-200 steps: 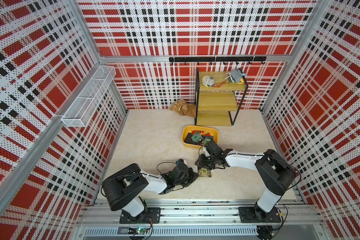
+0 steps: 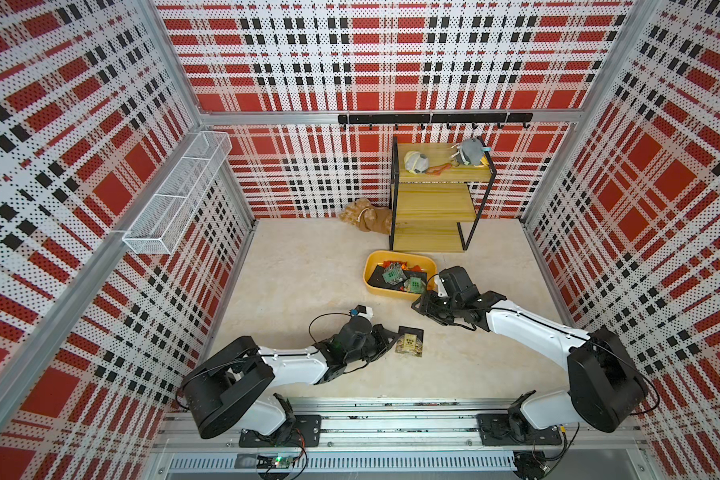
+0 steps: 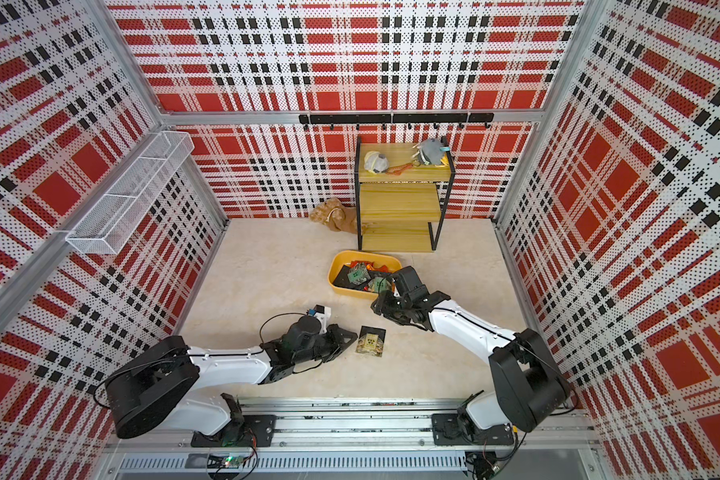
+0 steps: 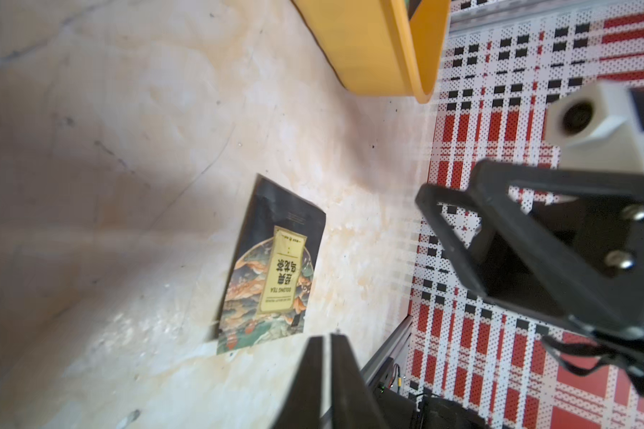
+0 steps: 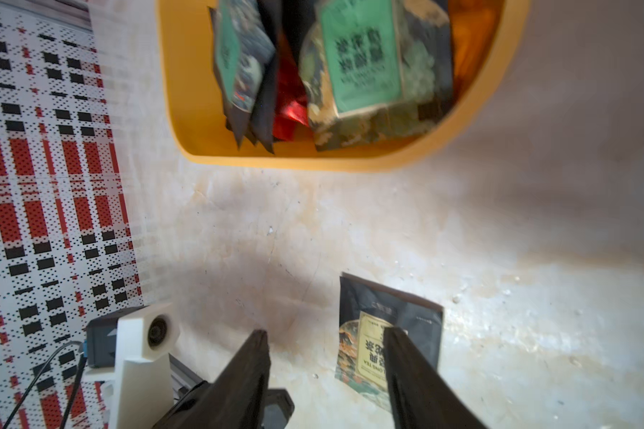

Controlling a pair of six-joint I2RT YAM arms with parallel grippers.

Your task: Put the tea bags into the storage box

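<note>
A dark tea bag with a yellow label [image 2: 409,341] [image 5: 372,343] lies flat on the table between the grippers. The yellow storage box [image 2: 376,288] [image 5: 179,121] holds several tea bags, some green-labelled [image 5: 361,57], and red packets. My left gripper [image 2: 388,340] is low, just left of the loose bag; its blurred fingertips in the left wrist view leave its fingers unclear. My right gripper is open, above the table between the box and the loose bag, nothing visible between its fingers.
A wooden shelf [image 2: 432,204] with soft toys on top stands behind the box, a brown plush [image 2: 364,216] beside it. A white wire basket [image 2: 168,208] hangs on the left wall. The table's left side [image 2: 280,264] is clear.
My right gripper has risen and moved up and right, away from the loose bag, uncovering it. My left gripper has shifted slightly up.
</note>
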